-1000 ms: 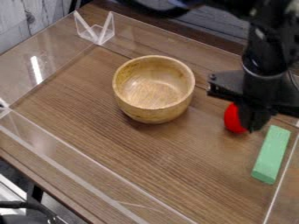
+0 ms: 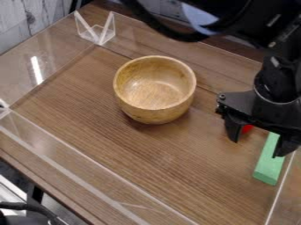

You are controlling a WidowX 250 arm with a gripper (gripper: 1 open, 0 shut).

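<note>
My black gripper (image 2: pixel 256 129) is lowered at the right side of the table, open, its fingers in front of a small red object (image 2: pixel 245 128) that is mostly hidden behind them. A light green bar (image 2: pixel 270 164) lies just below and right of the gripper. A wooden bowl (image 2: pixel 154 88) stands left of the gripper, empty.
The wooden table (image 2: pixel 129 167) has free room at the middle and lower left. A clear plastic piece (image 2: pixel 94 28) sits near the top left edge. Dark parts show at the lower left corner.
My gripper has moved down over the red object, which is now largely covered. The bowl and green bar have stayed in place.
</note>
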